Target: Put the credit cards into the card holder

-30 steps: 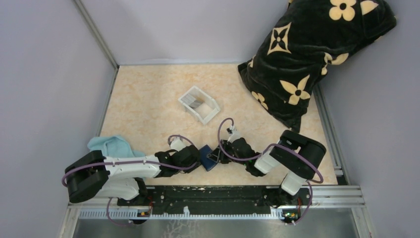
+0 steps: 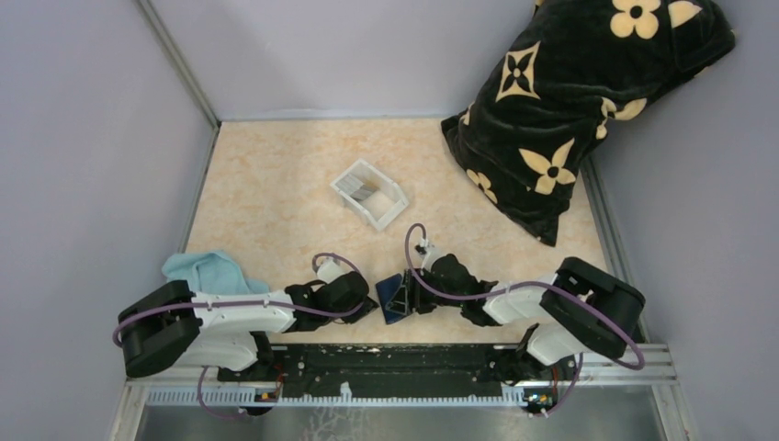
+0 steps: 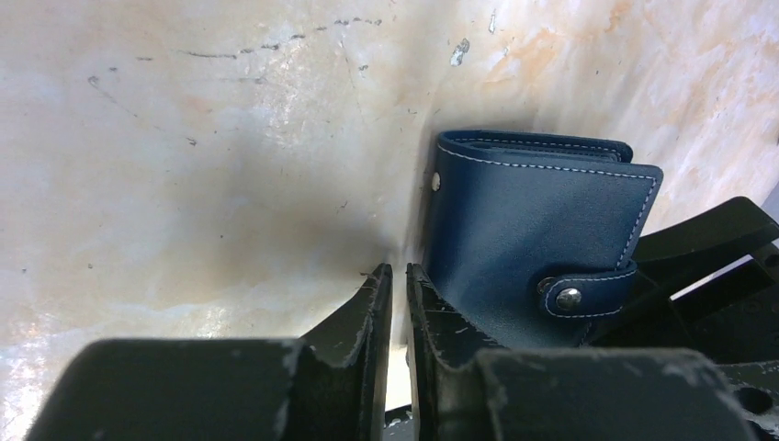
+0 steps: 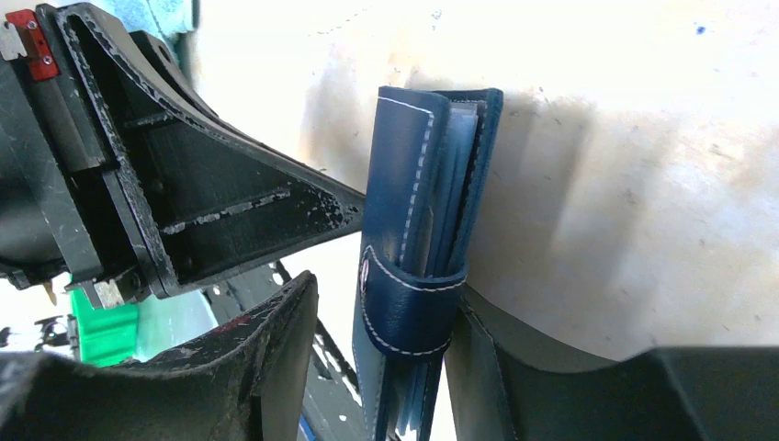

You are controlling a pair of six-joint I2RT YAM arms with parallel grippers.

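Observation:
The dark blue card holder (image 2: 389, 299) stands between my two grippers near the table's front edge, its snap strap fastened in the left wrist view. In the right wrist view the holder (image 4: 418, 220) is seen edge-on, with thin layers inside; whether these are cards I cannot tell. My right gripper is open, one finger on either side of the strapped edge. My left gripper is shut to a narrow gap that shows only table, its tips beside the holder's spine. Pale flat pieces (image 2: 356, 186), perhaps cards, lie in the white box (image 2: 393, 213).
A light blue cloth (image 2: 209, 268) lies at the left by the left arm. At the back right a large black patterned cushion (image 2: 542, 138) covers the table's corner. Free table shows between the box and the cloth.
The holder has turned and shifted slightly right, away from the left gripper's tips. My right forearm and elbow have swung right and toward the front. The left arm has hardly moved.

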